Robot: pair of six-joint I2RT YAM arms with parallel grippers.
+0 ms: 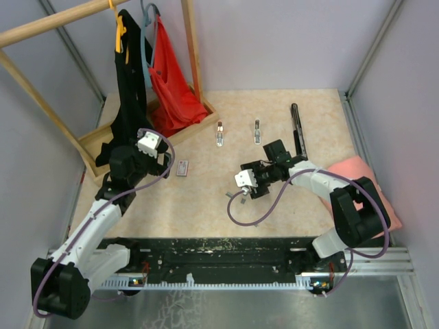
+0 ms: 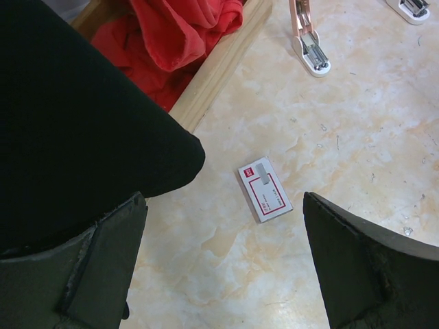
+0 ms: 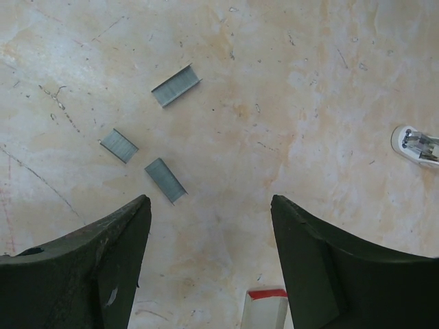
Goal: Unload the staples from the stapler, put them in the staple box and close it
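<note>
Two open staplers stand at the back: a pink one (image 2: 310, 42) and a white one (image 1: 257, 131), each with its metal channel showing. Several loose staple strips (image 3: 164, 179) lie on the table beneath my right gripper, whose fingers are apart with nothing visible between them. A staple box (image 2: 265, 189) lies beside my left gripper, which is open and empty near the hanging black garment. A flat case with a red edge (image 3: 264, 308) shows at the bottom of the right wrist view.
A wooden rack (image 1: 41, 27) with black and red garments fills the back left. A black bar (image 1: 297, 127) lies at the back right, a pink pad (image 1: 363, 205) at the right edge. The front middle is mostly clear.
</note>
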